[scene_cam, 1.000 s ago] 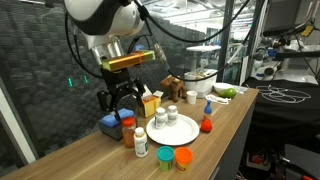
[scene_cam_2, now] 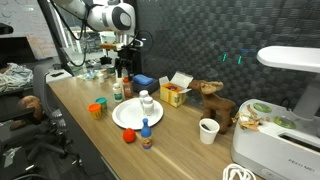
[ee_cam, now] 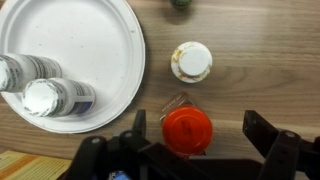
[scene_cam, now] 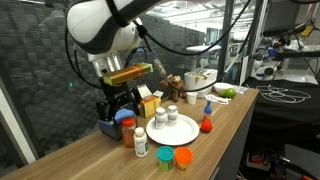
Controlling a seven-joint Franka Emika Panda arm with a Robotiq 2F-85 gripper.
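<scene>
A jar with an orange-red cap [ee_cam: 187, 130] stands upright on the table, below and between the fingers in the wrist view. My gripper is open, one finger to each side of the cap, apart from it. In exterior view 1 the gripper [scene_cam: 120, 106] hangs just over the jar [scene_cam: 128, 132]. A white-capped bottle [ee_cam: 191, 62] stands close to the jar. Two white bottles [ee_cam: 57, 97] are on the white plate [ee_cam: 128, 45]. Nothing shows held in the fingers.
Green [scene_cam: 165, 158] and orange [scene_cam: 183, 157] cups stand near the table's front edge. Behind the jar lies a blue object [scene_cam_2: 143, 80], with a yellow box [scene_cam_2: 177, 90] farther along. A red item [scene_cam_2: 129, 135] and a blue bottle [scene_cam_2: 146, 134] stand beyond the plate.
My gripper has come down a little toward the jar, staying open. The jar, bottles, cups and plate have not moved.
</scene>
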